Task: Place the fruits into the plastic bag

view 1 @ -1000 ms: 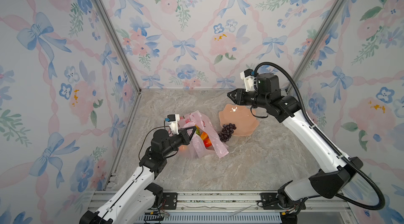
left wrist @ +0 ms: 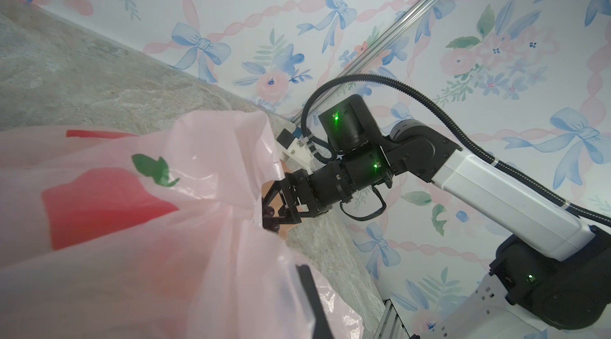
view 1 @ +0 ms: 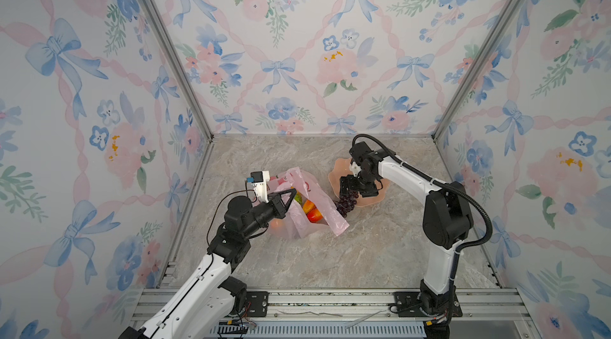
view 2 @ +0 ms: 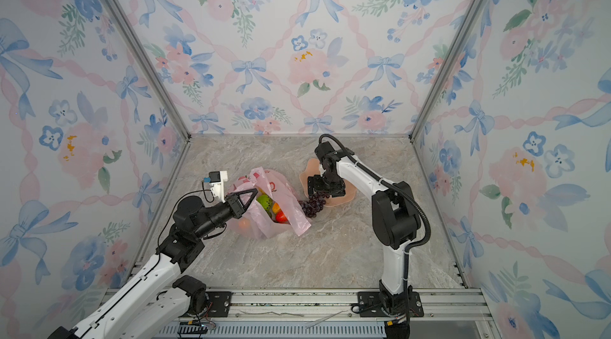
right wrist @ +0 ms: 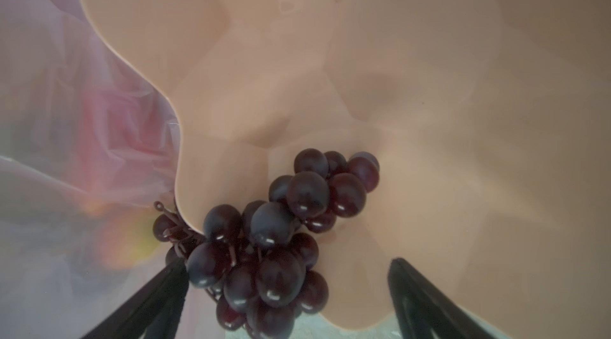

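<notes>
Dark purple grapes (right wrist: 273, 269) lie partly over the rim of a peach scalloped dish (right wrist: 439, 173). My right gripper stands open low above them, one finger on either side of the bunch, with a gap left of the right finger (right wrist: 417, 304). The pink plastic bag (view 1: 326, 204) is beside the dish, its mouth held up by my left gripper (view 1: 294, 191), shut on its edge. Inside the bag show a green fruit (view 2: 264, 202) and a red fruit (view 2: 280, 216). Bag film hides most of the left fingers in the left wrist view.
Bare marble-look table (view 1: 382, 243) lies in front of the dish and bag, with less room behind them. The bag's loose flap (view 1: 340, 225) hangs close to the grapes. Floral walls stand behind and at both sides.
My right arm has come down and left from above the dish to the grapes. The left arm and bag have shifted only slightly.
</notes>
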